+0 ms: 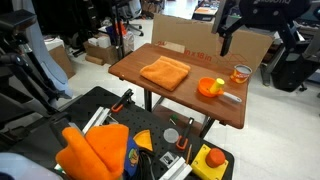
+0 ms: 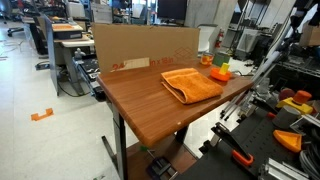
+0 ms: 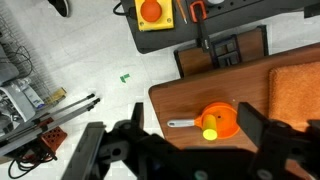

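Note:
On the small brown wooden table (image 1: 137,65) sits an orange dish (image 3: 228,122) with a yellow object (image 3: 209,128) in or against it. A pale, flat utensil (image 3: 182,123) lies beside the dish. Folded flat nearby is an orange cloth (image 1: 165,72). A can-like container (image 1: 240,74) stands at the table's far right corner in exterior view 1. My gripper is above the table, its fingers wide apart and nothing held. In the wrist view, the dish and utensil appear between and below the fingers.
A cardboard panel (image 2: 145,48) stands along one table edge. Alongside the table is a dark bench (image 1: 110,108) with clamps, an orange glove-like item (image 1: 92,150) and a red button box (image 1: 212,160).

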